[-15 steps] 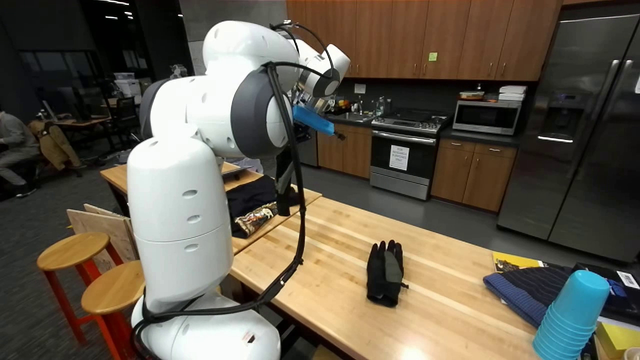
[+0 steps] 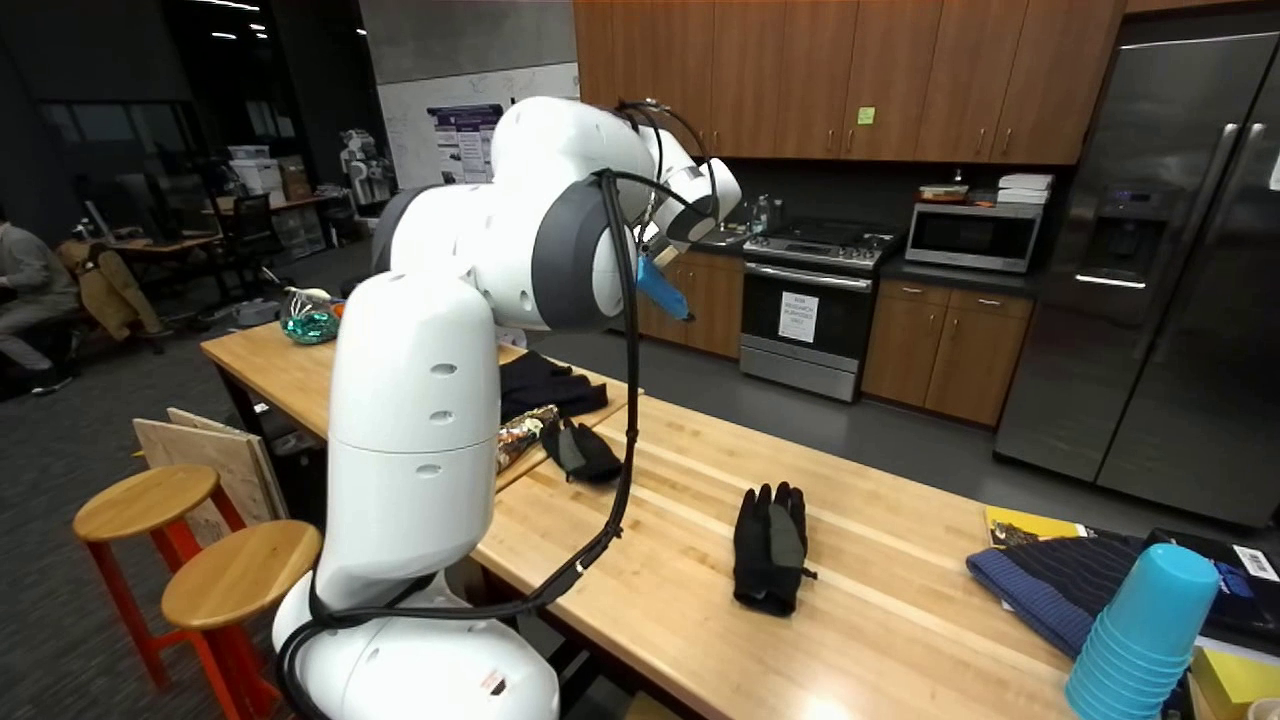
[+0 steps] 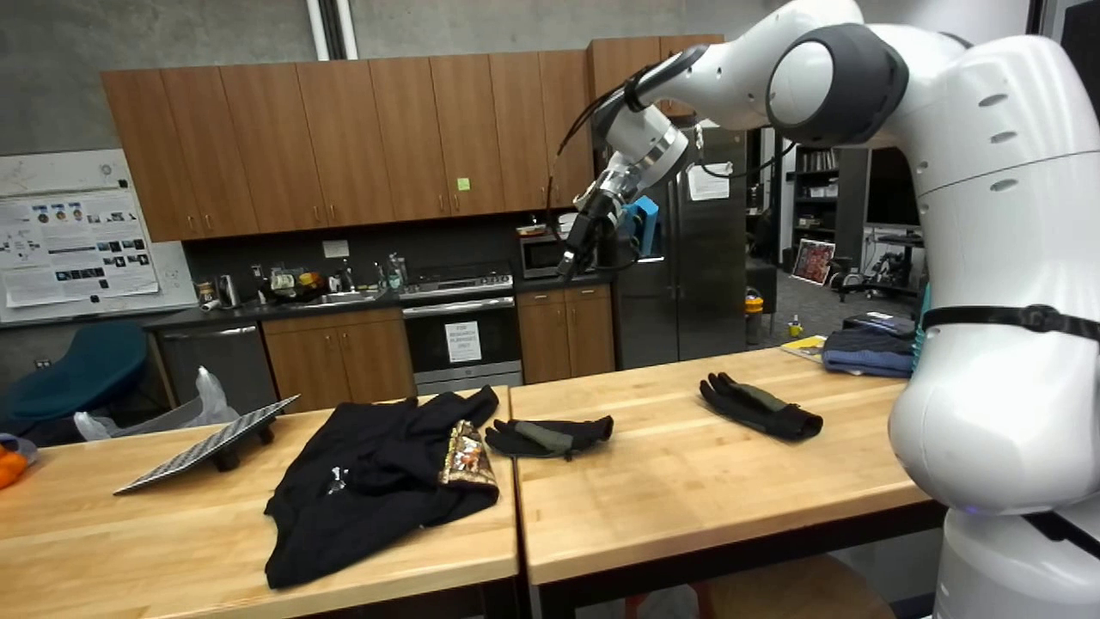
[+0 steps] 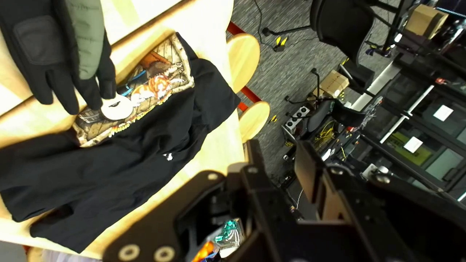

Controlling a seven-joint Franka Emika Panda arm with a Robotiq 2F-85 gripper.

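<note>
My gripper hangs in the air above the tables, its two dark fingers apart with a gap between them and nothing held. In exterior view 2 the gripper (image 3: 570, 266) points downward, high over the tables. A black and grey glove (image 3: 552, 438) lies below it, across the seam between the tables and against the printed panel (image 3: 468, 455) on the black garment (image 3: 376, 485). The wrist view shows that glove (image 4: 41, 46) at the upper left. A second glove (image 2: 769, 546) rests palm-down or palm-up, cannot tell which, on the near table.
Blue cups (image 2: 1140, 630), stacked, stand at the right end beside a dark knit hat (image 2: 1056, 588). A tilted checkered board (image 3: 211, 444) is on the other table. Two stools (image 2: 240, 574) stand by the table edge. Bare wood surrounds the second glove.
One second ago a glove hung upright below the arm; now it lies flat on the table, apart from the gripper. The arm has shifted right in exterior view 1. The second glove has not moved.
</note>
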